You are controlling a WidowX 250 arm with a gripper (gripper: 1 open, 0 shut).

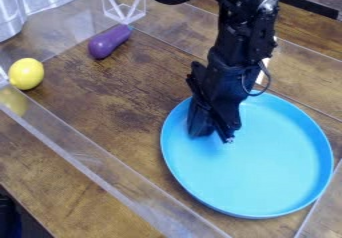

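Observation:
My black gripper (214, 122) is low at the upper left part of a blue round plate (247, 172), its tip over the plate near the rim. The fingers are dark and overlap the arm, so I cannot see whether they are shut or what, if anything, is between them. A small pale object is partly visible behind the arm at the plate's back.
A yellow lemon-like object (26, 73) lies at the left and a purple eggplant-like object (110, 41) at the back left, near a clear plastic holder (123, 7). Bare wooden table fills the middle left. Transparent walls run along the lower left.

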